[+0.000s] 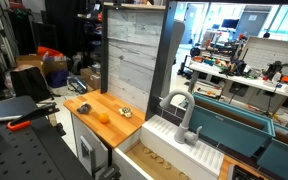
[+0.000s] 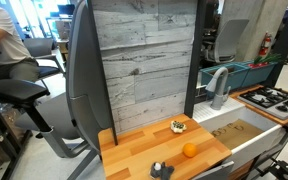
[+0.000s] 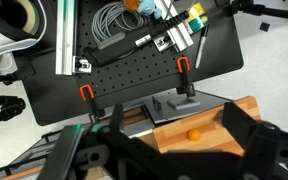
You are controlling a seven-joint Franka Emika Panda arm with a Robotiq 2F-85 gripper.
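Note:
My gripper appears open in the wrist view, with its two dark fingers wide apart at the bottom and nothing visible between them. It is high over the edge of the black perforated table. An orange ball (image 2: pixel 190 150) rests on the wooden counter (image 2: pixel 136 155), well away from the gripper. On that same counter are a small dark grey item (image 2: pixel 161 171) and a small pale beige item (image 2: pixel 177 126). Beside the counter is a white sink (image 1: pixel 162 165) with a curved grey faucet (image 1: pixel 184 115). Neither exterior view shows the gripper clearly.
The black table (image 3: pixel 134 75) has orange clamps at its edge, a coiled grey cable (image 3: pixel 115 20) and tools. Behind the counter rises a grey plank panel (image 2: pixel 149 75). A teal shelf (image 1: pixel 224 125) stands behind the sink. Much of the counter is bare.

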